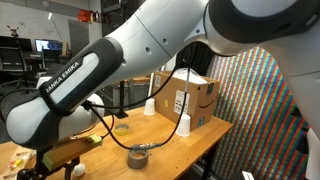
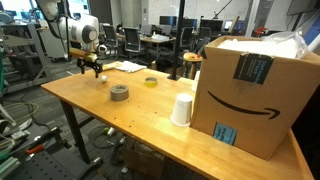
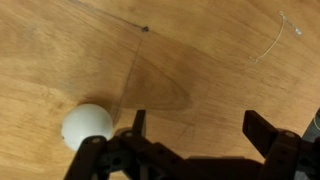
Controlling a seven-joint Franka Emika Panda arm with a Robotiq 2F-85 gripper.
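A small white round object (image 3: 87, 126), perhaps a ball, lies on the wooden table (image 3: 200, 60) at the lower left of the wrist view. My gripper is open, its two dark fingers set wide apart with only bare tabletop showing between them. The round object sits outside the fingers, just left of the left finger (image 3: 138, 124). From the second exterior view, the gripper (image 2: 97, 70) hangs over the table's far left end, with the white object (image 2: 104, 79) close by it. The fingertips are too small to make out there.
A grey-brown tape roll (image 2: 119, 93) and a yellowish roll (image 2: 151, 80) rest mid-table. White cups (image 2: 181, 109) stand beside a large cardboard box (image 2: 240, 105) at the other end. A dark cable (image 1: 128, 105) hangs along the arm. Bare wood lies between these things.
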